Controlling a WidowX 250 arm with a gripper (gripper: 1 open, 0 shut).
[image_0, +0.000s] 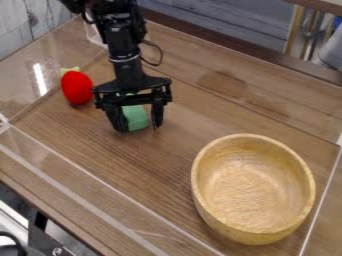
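The black robot arm reaches down from the top of the view to my gripper (132, 114), which is open and low over a green object (134, 122). The object lies on the wooden table between and under the fingers, mostly hidden by them. Whether the fingers touch it is unclear. A red round object (75, 87) with a small green part sits to the left of the gripper.
A large pale tan oval bowl (253, 186) occupies the lower right of the table. The table's back and upper right are clear, with a wall along the top left.
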